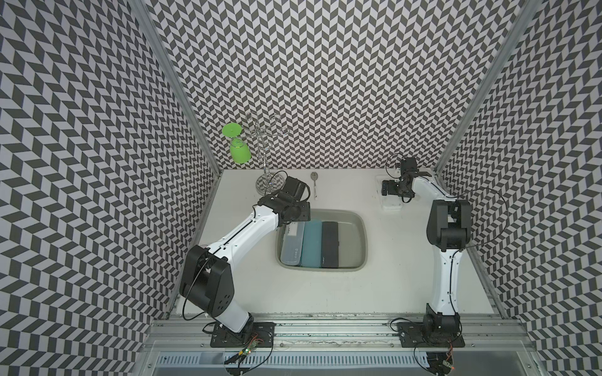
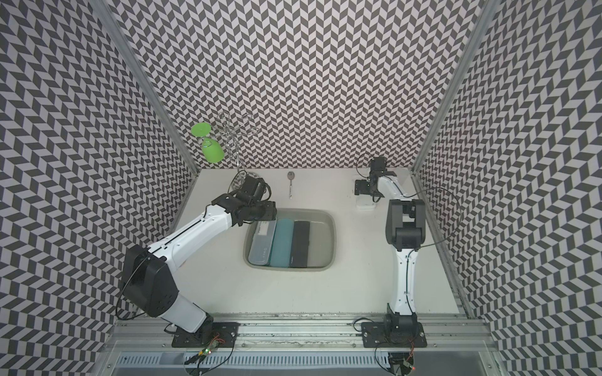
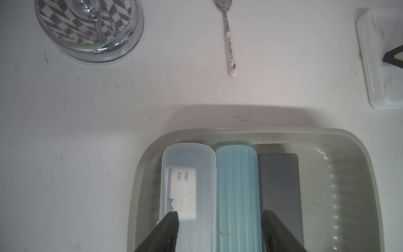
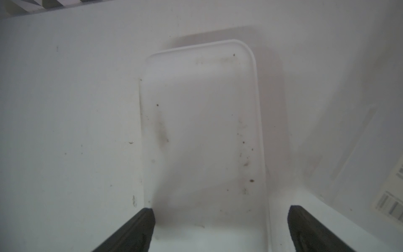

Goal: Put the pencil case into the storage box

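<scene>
Inside the grey-green storage box (image 3: 352,138) three long cases lie side by side: a translucent pencil case (image 3: 189,157) with a paper label at the left, a ribbed teal case (image 3: 237,189), and a dark grey case (image 3: 279,180). Over the box's left part hangs my left gripper, its fingers apart and nothing gripped. A whitish rectangular case (image 4: 205,117) lies flat on the table to the right of the box. Above its near end, my right gripper is open, with the fingers to either side of the case as viewed from the wrist.
Behind the box are a spoon (image 3: 229,46) and a chrome stand (image 3: 94,37) with a green goblet (image 1: 239,150) hanging from it. A clear object with a barcode label (image 4: 392,205) lies right of the whitish case. The box's right part is empty.
</scene>
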